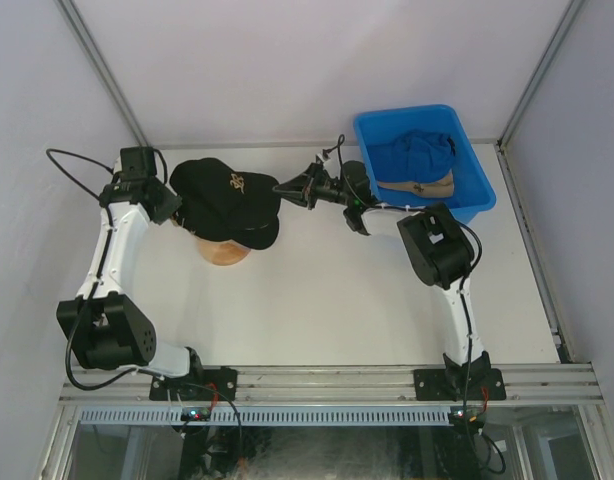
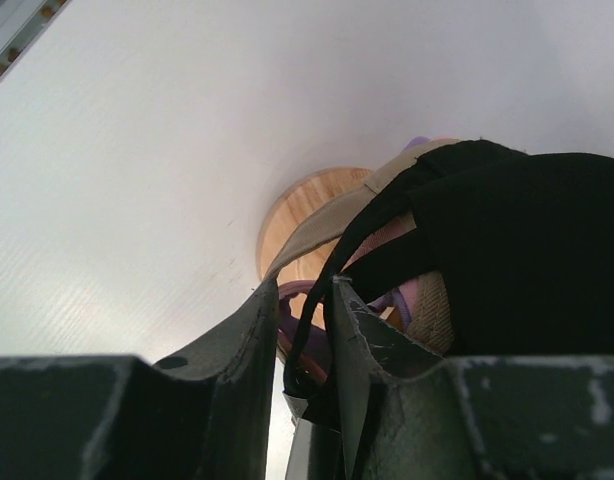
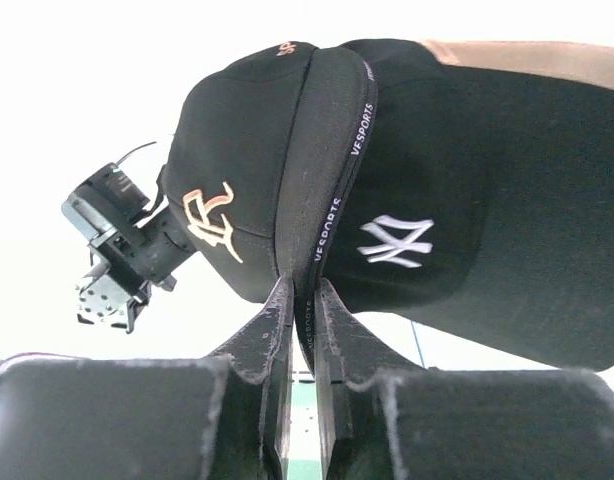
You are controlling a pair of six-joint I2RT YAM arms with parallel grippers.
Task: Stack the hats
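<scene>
A black hat with a gold emblem (image 1: 237, 181) spans the space between my two grippers, over another black hat with a white NY logo (image 3: 397, 241). The NY hat's brim (image 1: 259, 236) shows toward the front. Beneath them, part of a round wooden stand (image 1: 221, 252) is visible. My left gripper is at the back of the hats, its fingers around a black strap. On the opposite side, my right gripper is shut on the lettered inner band of the gold-emblem hat. Hat layers hide how the lower ones sit.
A blue bin (image 1: 479, 200) at the back right holds a blue hat (image 1: 417, 155) and a tan piece (image 1: 427, 187). Bare white table (image 1: 327, 300) lies in front of the hats and between the arms.
</scene>
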